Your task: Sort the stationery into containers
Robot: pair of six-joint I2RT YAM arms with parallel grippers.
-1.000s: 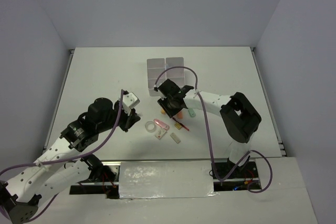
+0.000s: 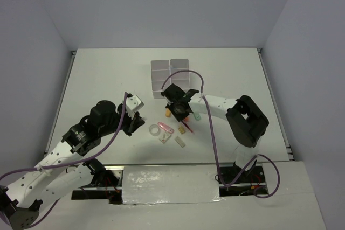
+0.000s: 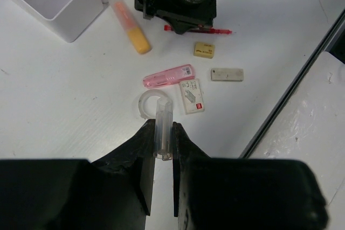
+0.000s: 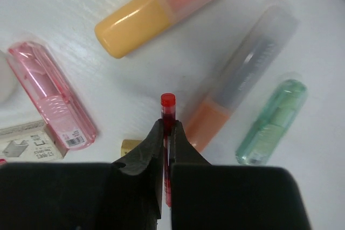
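Note:
My right gripper is shut on a slim red stick (image 4: 168, 102), whose red end pokes up beyond the fingertips. In the left wrist view the red stick (image 3: 218, 30) shows partly, hanging under the right gripper's dark body. My left gripper is shut on a short clear tube (image 3: 164, 138), away to the left of the loose items. On the table lie a pink case (image 4: 54, 98), a small yellow eraser (image 3: 204, 50), a yellow-capped orange tube (image 4: 137, 22), an orange-capped grey tube (image 4: 237, 74) and a green case (image 4: 272, 122).
A white compartment container (image 2: 160, 74) stands at the back middle, behind the right gripper. A white tape ring (image 2: 154, 130), a boxed eraser (image 3: 191, 96) and a grey eraser (image 3: 227, 74) lie towards the front. Wide stretches of table are bare on both sides.
The left arm shows little movement and keeps the clear tube.

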